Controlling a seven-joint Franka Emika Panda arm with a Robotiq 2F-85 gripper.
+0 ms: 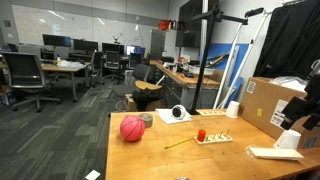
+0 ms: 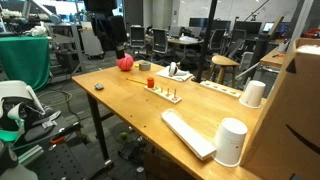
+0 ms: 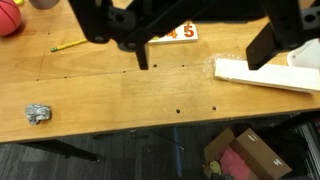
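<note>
My gripper hangs above the wooden table, open, with nothing between its spread fingers. In the wrist view, a white numbered peg board [image 3: 182, 34] lies beyond it, partly hidden by the gripper. A long white block [image 3: 265, 73] lies on the right of that view. Exterior view 2 shows a red piece [image 2: 151, 82] at one end of the peg board [image 2: 168, 95]. A red ball [image 1: 132, 128] rests toward the far left corner, and a yellow stick [image 1: 180, 143] lies flat between ball and board.
One white cup [image 2: 230, 140] stands beside the long block, another [image 2: 253, 94] near the far edge. White headphones [image 1: 179, 112] and a grey roll of tape sit at the back. A crumpled silvery lump [image 3: 38, 113] lies near the front edge. The table's middle front is clear.
</note>
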